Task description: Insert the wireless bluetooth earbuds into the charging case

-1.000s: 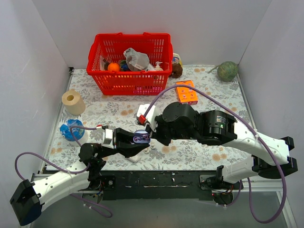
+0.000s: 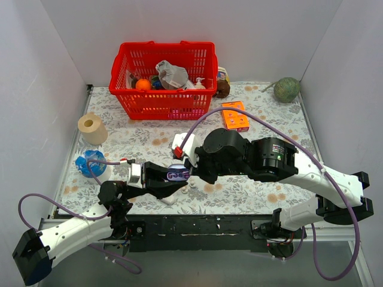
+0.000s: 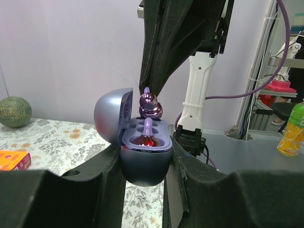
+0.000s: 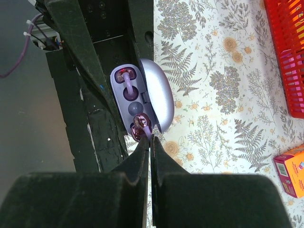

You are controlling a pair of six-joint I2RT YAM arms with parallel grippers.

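The purple charging case [image 3: 146, 164] stands with its lid [image 3: 110, 114] swung open, and my left gripper [image 2: 173, 177] is shut on its body. One shiny earbud [image 4: 126, 78] sits in the slot at the case's far end in the right wrist view. A second earbud [image 4: 141, 121] is tilted at the opposite end, over or partly inside its slot; how deep it sits cannot be told. Its thin stem [image 3: 147, 90] reaches up to the tips of my right gripper, which is shut on it. From above, the right arm mostly hides the earbuds.
A red basket [image 2: 161, 106] of mixed items stands at the back. An orange box [image 2: 235, 116] lies right of it, with a green melon [image 2: 286, 89] in the far corner. On the left are a paper roll [image 2: 93, 128] and a blue bag [image 2: 90, 163].
Both arms hold nearly the same poses. Between the grippers, the purple case and what shows of its inside look very slightly shifted.
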